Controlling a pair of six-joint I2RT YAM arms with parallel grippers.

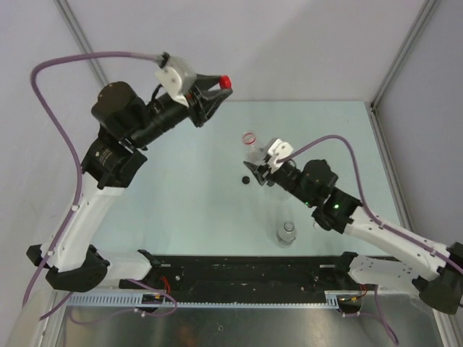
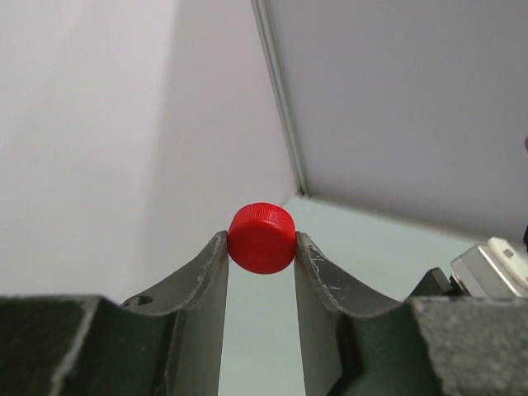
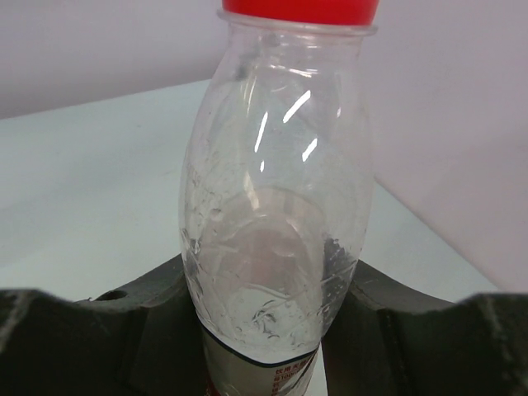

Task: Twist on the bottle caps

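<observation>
My left gripper (image 1: 217,92) is shut on a red cap (image 2: 261,238), raised high at the upper left in the top view. My right gripper (image 1: 260,170) is shut on a clear plastic bottle (image 3: 272,165) with a label; in the right wrist view a red piece (image 3: 299,10) shows at its top edge, while in the top view its mouth looks ringed in pink-red. A second bottle (image 1: 286,233) stands near the front of the table (image 1: 188,217). A small black round thing (image 1: 246,180) lies at the centre.
A small white round item (image 1: 317,224) is partly hidden by the right arm. The left of the table is clear. Pale walls bound the back and both sides.
</observation>
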